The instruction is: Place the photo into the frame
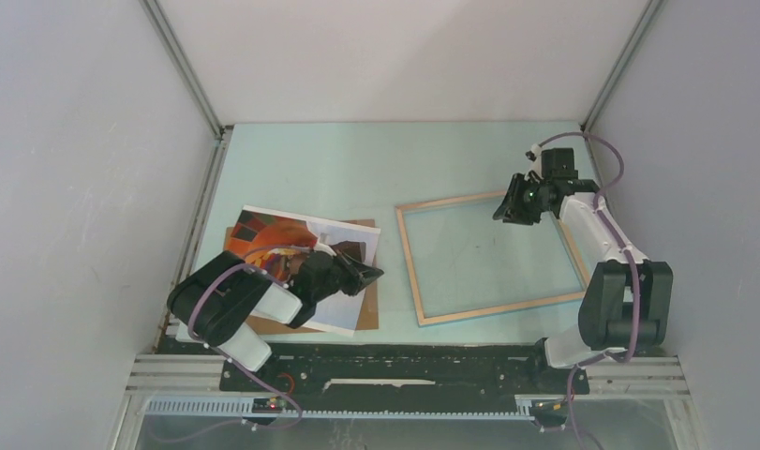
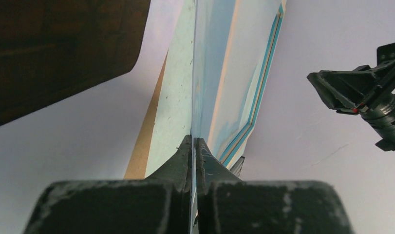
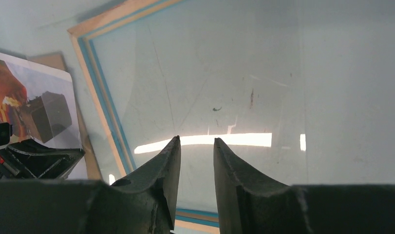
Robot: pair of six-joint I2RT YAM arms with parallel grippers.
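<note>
The photo [image 1: 334, 307], orange and brown with a white area, lies on a brown board [image 1: 370, 305] at the table's left. To its right, the empty-looking wooden frame [image 1: 409, 262] rests flat, with blue inner edging [image 3: 103, 83] in the right wrist view. My left gripper [image 1: 380, 273] is shut at the photo's right edge. In the left wrist view a thin pale line runs through its fingertips; whether that is something held, I cannot tell. My right gripper hovers over the frame's far right part, fingers apart, nothing between them.
Free table [image 1: 338, 164] stretches behind the photo and frame. A narrow clear strip separates the two. Walls [image 1: 713, 187] close in the table on either side, and a dark strip [image 1: 404, 361] runs along its front edge.
</note>
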